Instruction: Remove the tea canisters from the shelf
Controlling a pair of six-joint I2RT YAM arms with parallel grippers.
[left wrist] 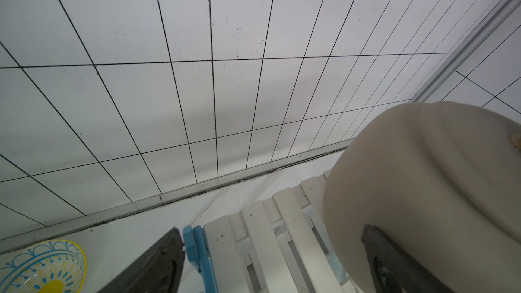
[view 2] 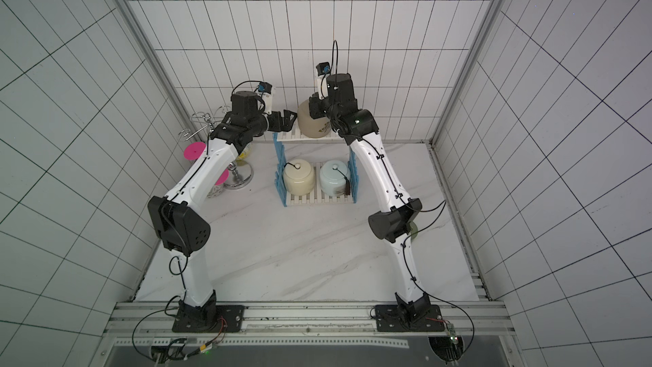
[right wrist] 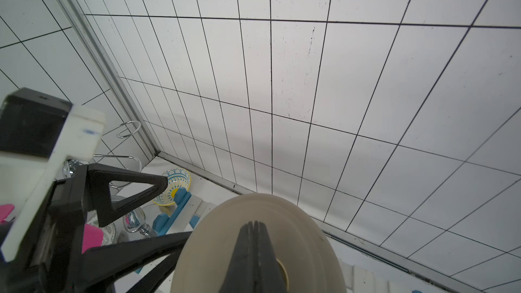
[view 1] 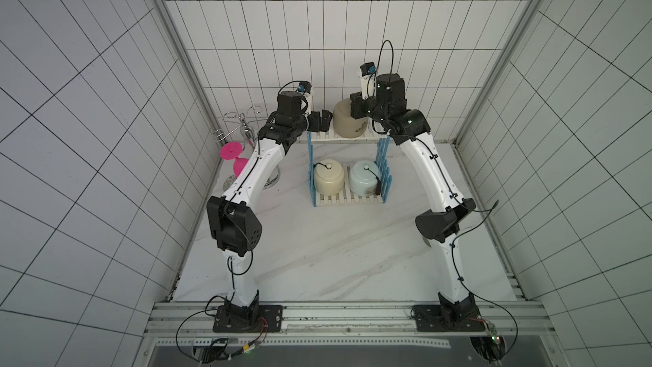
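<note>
The large grey-beige tea canister [view 1: 349, 122] stands on the upper tier of the shelf [view 1: 324, 136]. A cream canister [view 1: 329, 178] and a pale blue canister [view 1: 364, 178] stand side by side on the lower tier. My left gripper is at the left flank of the grey canister, its fingers wide apart and nothing between them. One finger [left wrist: 399, 266] lies against or very near the canister's side. Shut, my right gripper is over the grey canister's lid, with nothing showing between its fingertips. Whether they touch the lid is unclear.
At the left back are a metal rack [view 1: 246, 125], pink items [view 1: 231, 151] and a patterned bowl [left wrist: 46, 268]. The tiled wall is close behind the shelf. In front, the marble counter [view 1: 332, 251] is clear. A small greenish item [view 2: 413, 229] sits near the right arm.
</note>
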